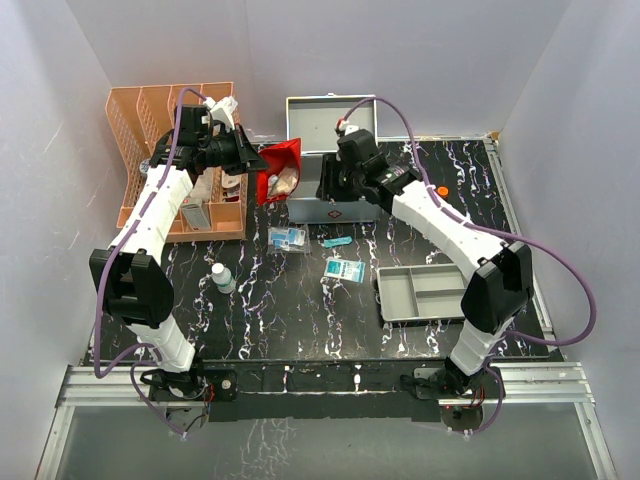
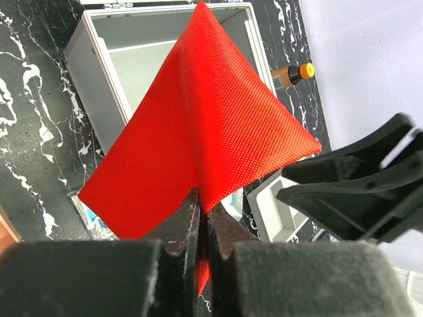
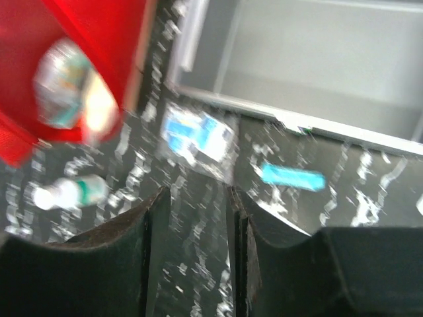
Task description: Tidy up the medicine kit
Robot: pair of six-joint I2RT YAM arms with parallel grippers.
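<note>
My left gripper [image 1: 256,161] is shut on the rim of a red pouch [image 2: 218,119], holding it up left of the grey metal box [image 1: 330,210]; wrapped items show inside the pouch [image 3: 66,79]. My right gripper [image 1: 330,180] hangs over the box to the right of the pouch, its fingers apart by a small gap with nothing seen between them. A blue packet bag [image 1: 288,238], a teal strip [image 1: 337,241], a blue-white packet [image 1: 344,270] and a white bottle [image 1: 222,277] lie or stand on the dark table.
An orange divided organizer [image 1: 215,225] stands at the back left. A grey tray [image 1: 420,278] sits front right. An orange-capped bottle [image 2: 294,74] stands right of the box. The front middle of the table is clear.
</note>
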